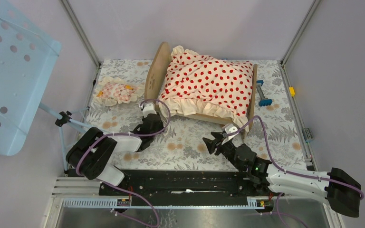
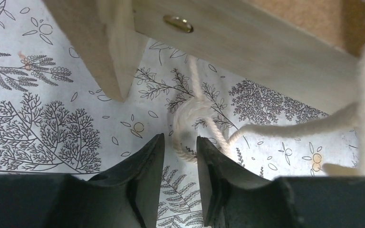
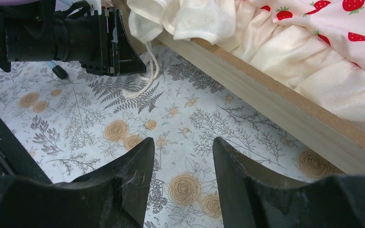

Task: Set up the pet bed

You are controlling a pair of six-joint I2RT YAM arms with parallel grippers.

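Note:
The wooden pet bed (image 1: 154,71) holds a white cushion with red strawberries (image 1: 206,83) and a cream frill. At its front-left corner my left gripper is open, low over a white cord (image 2: 195,109) lying looped on the mat beside the wooden leg (image 2: 114,66). The cord's loop is just beyond the fingertips. My right gripper stands open with nothing between its fingers, over bare mat in front of the bed's front rail (image 3: 285,99).
A small frilled pink pillow (image 1: 116,90) lies at the back left. A blue-ended object (image 1: 264,99) lies right of the bed. A light-blue perforated panel (image 1: 14,76) stands at the left. The front middle of the mat is clear.

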